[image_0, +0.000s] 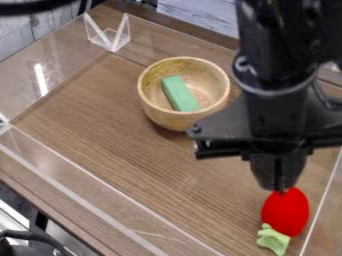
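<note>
My gripper (277, 178) fills the right side of the camera view, a dark body with a narrow tip pointing down, just above a red object with a green top (286, 214) that lies at the lower right of the table. The fingers look narrow, but whether they are shut is hard to make out; nothing shows held. A wooden bowl (160, 109) stands at the upper middle, with a green block (179, 94) inside.
The wooden table (100, 135) is clear at the left and centre. Clear plastic edging runs along its sides, and a clear angular piece (110, 32) sits at the top left. Cables hang off the lower-left edge.
</note>
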